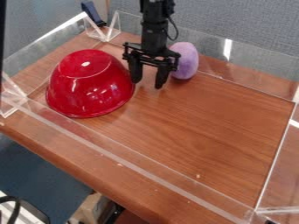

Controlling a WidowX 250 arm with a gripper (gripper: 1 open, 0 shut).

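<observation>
My black gripper [149, 67] hangs at the top middle of the camera view, its fingers low over the wooden tabletop. A large red bowl [89, 84], turned upside down, sits just left of it. A lavender, rounded object [184, 63] is just right of and partly behind the gripper. The two fingertips appear spread apart, with nothing clearly visible between them.
Clear plastic walls [246, 52] border the wooden table [205, 140]. The middle and right of the tabletop are bare. A dark blue item [93, 12] is outside at the back left, and a cardboard piece [93, 207] is below the front edge.
</observation>
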